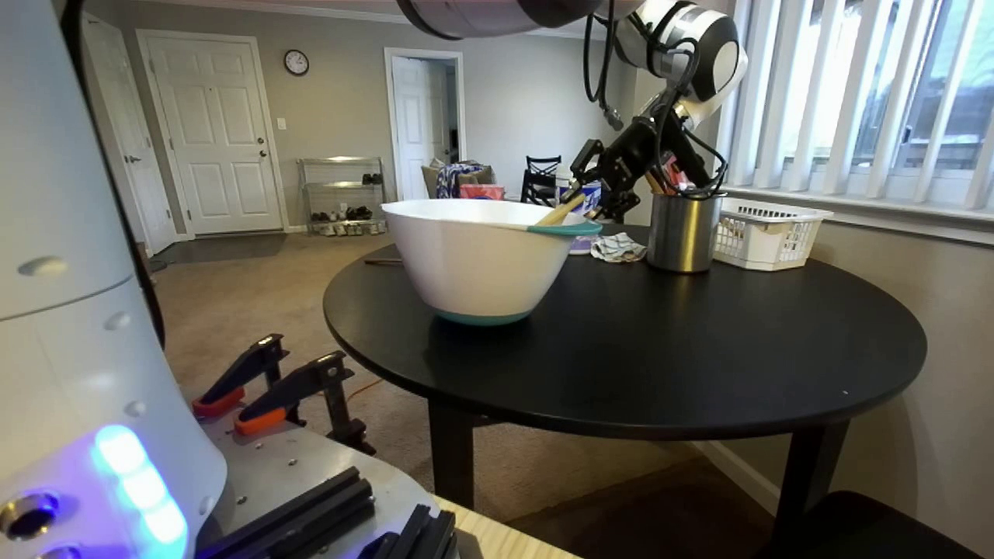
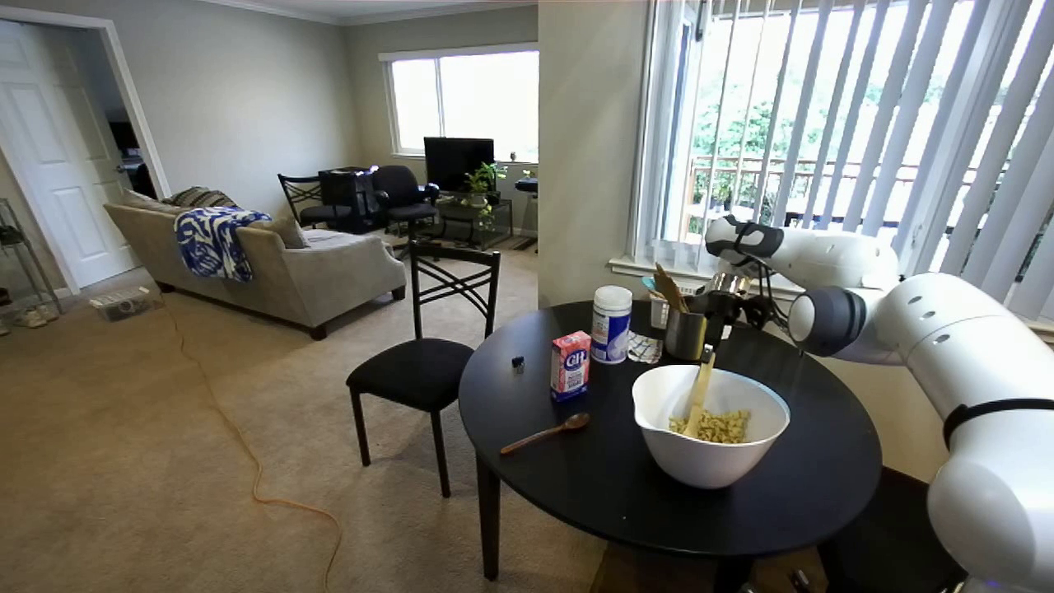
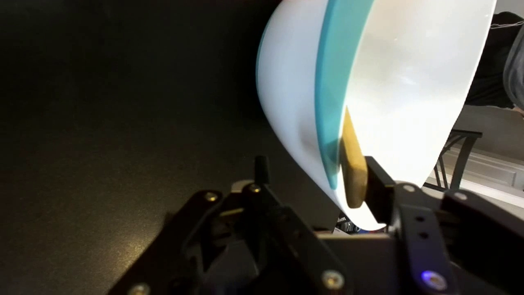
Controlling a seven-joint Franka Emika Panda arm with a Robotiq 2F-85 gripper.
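Observation:
A white mixing bowl point(image 1: 484, 261) with teal trim stands on the black round table. In exterior view 2, yellowish food pieces point(image 2: 726, 427) lie in it. A light wooden utensil point(image 2: 699, 395) leans inside, its handle sticking up past the rim. My gripper is partly open at the bowl's edge. In the wrist view, the end of the wooden handle point(image 3: 355, 169) lies between the fingers, right against or very near the right finger point(image 3: 379, 189). A wide gap separates it from the left finger point(image 3: 261, 171).
A metal utensil holder point(image 1: 685, 233) and white basket point(image 1: 769, 233) stand behind the gripper. A wipes canister point(image 2: 612, 324), a red-and-blue box point(image 2: 571, 366) and a wooden spoon point(image 2: 545, 433) occupy the table's far side. Bare table point(image 1: 708, 345) lies right of the bowl.

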